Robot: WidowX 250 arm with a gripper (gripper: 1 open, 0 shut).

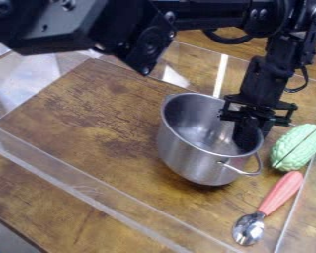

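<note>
A steel pot (193,148) with a wire handle stands on the wooden board, slightly right of the middle. My black gripper (248,126) reaches down into the pot at its right side; its fingertips are hidden inside, so its opening cannot be seen. To the right lie a pale green corn-like object (294,147) and a spoon with a coral handle (276,197).
The board (75,138) is clear on the left and front left. Clear strips run along its edges. The arm hangs over the back of the scene.
</note>
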